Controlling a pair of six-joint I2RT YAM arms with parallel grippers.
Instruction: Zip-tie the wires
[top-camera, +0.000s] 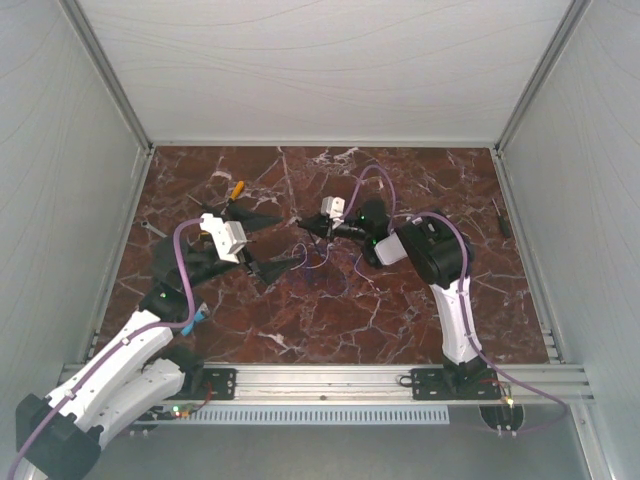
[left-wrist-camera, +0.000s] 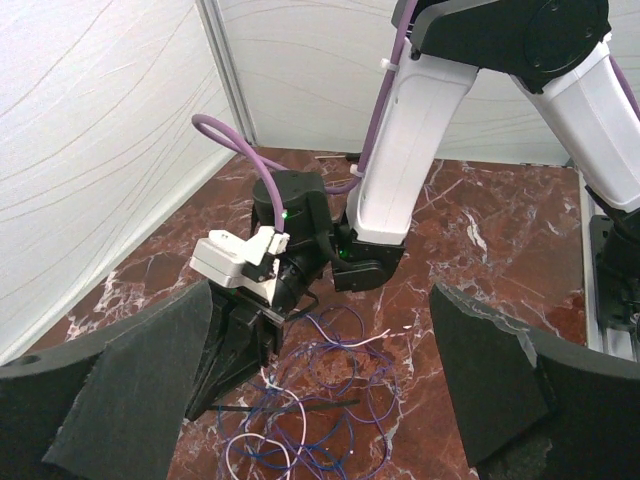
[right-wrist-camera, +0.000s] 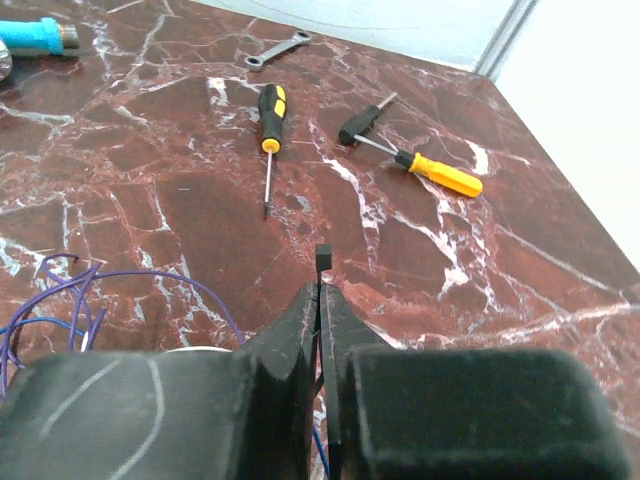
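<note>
A tangle of purple, blue and white wires lies mid-table, also seen at the lower left of the right wrist view. My right gripper (top-camera: 305, 224) is above the wires, shut on a thin black strip (right-wrist-camera: 323, 257), apparently a zip tie, whose squared end sticks up between the fingertips. My left gripper (top-camera: 275, 245) stands open to the left of the wires, its fingers wide apart, facing the right gripper, with nothing between them.
A yellow screwdriver (right-wrist-camera: 445, 176), dark-handled screwdrivers (right-wrist-camera: 271, 118), a wrench (right-wrist-camera: 277, 50) and a blue-handled tool (right-wrist-camera: 30, 36) lie on the left side of the table. Another tool (top-camera: 505, 225) lies far right. The front middle is clear.
</note>
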